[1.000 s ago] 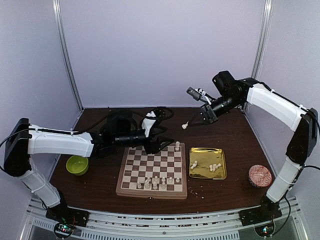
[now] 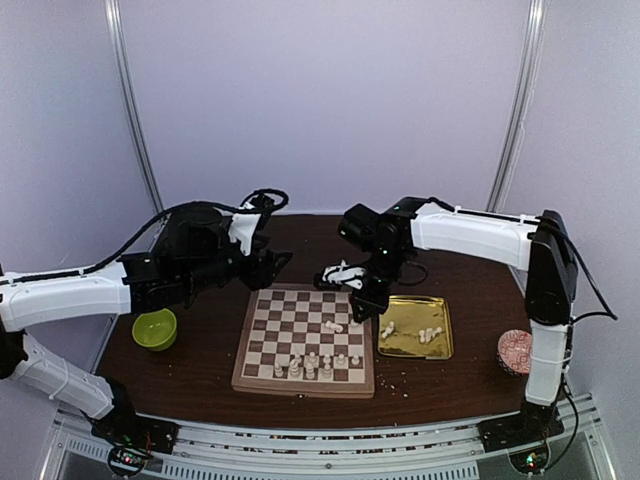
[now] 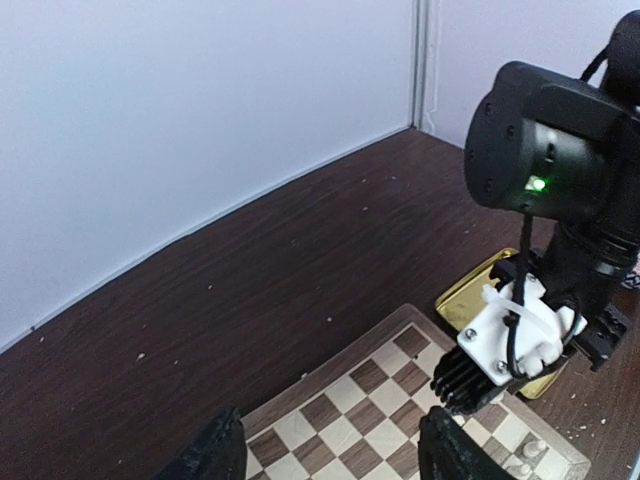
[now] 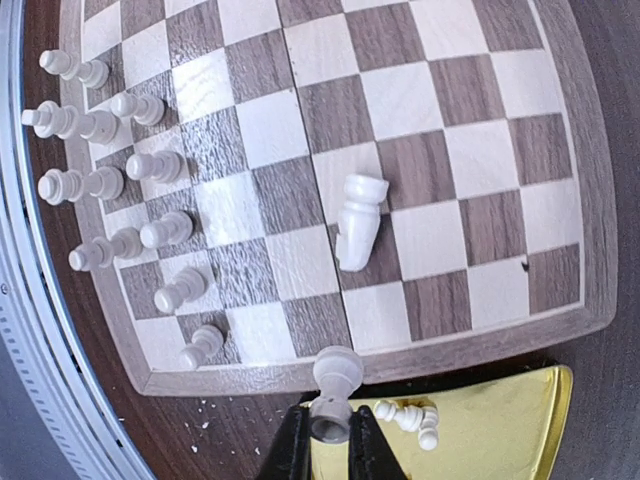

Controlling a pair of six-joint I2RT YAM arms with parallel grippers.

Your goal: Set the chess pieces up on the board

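Note:
My right gripper is shut on a white chess piece [image 4: 338, 368], at the board's edge beside the gold tray; whether the piece touches the board I cannot tell. Another white piece [image 4: 360, 222] lies on its side on the chessboard [image 2: 310, 288]. Along the board's near side stand several white pieces [image 2: 311, 362], seen at the left in the right wrist view. The gold tray [image 2: 415, 301] holds several more white pieces [image 2: 430, 335], lying down. Over the board's far left corner, my left gripper hangs open with nothing between its fingers.
A green bowl [image 2: 155, 330] sits on the table left of the board, and a red patterned container [image 2: 515, 351] is at the far right. The table behind the board is bare. Both arms are close together above the board.
My right gripper has come left and toward the board with its piece. The left arm has drawn back left. A piece standing at the far right corner fell over and now lies nearer the middle.

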